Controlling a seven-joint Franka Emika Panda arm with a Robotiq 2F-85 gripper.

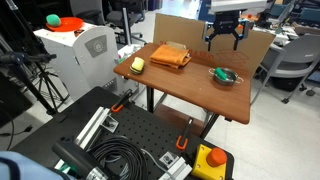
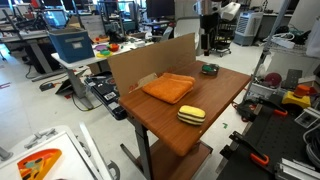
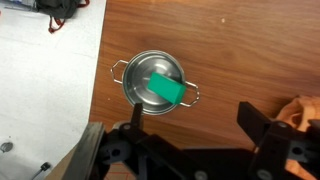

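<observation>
A small metal pot with two handles [image 3: 140, 68] stands on the wooden table, near the right side in exterior view 1. Inside it lies a green block [image 3: 167, 88], with darker green sides, resting at a slant across the bottom. My gripper [image 1: 222, 47] hangs above the pot, its fingers spread wide with nothing between them. From the wrist view, the dark fingers show at the lower edge, apart from the pot and block. Exterior view 2 has the pot [image 2: 209, 69] at the table's far end, below the arm.
An orange folded cloth [image 2: 169, 88] lies on the table beside a cardboard panel [image 2: 155, 62]. A yellow sponge-like object [image 2: 192, 115] sits near the table's other end. Bare wood [image 1: 198, 90] separates the pot from these.
</observation>
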